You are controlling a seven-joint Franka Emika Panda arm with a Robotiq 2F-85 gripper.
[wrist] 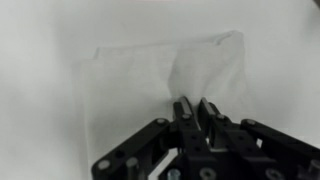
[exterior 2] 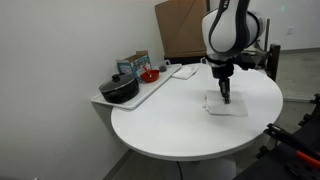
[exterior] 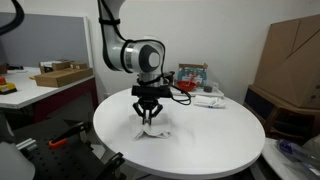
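A white cloth (wrist: 130, 90) lies spread on the round white table, partly bunched under the fingertips in the wrist view. Pressed down at the cloth is my gripper, its fingers close together and shut on a fold of it. In the first exterior view the gripper (exterior: 146, 121) points straight down at the cloth (exterior: 155, 132) near the table's left front. The second exterior view has the gripper (exterior 2: 226, 98) upright over the cloth (exterior 2: 228, 106). Just how much fabric sits between the fingers is hidden.
On the white table (exterior 2: 150, 130), the front and right are clear. A black pot (exterior 2: 119, 89), a red bowl (exterior 2: 150, 75) and a box (exterior 2: 133, 66) stand along the back. Another folded white cloth (exterior: 209, 101) lies farther back.
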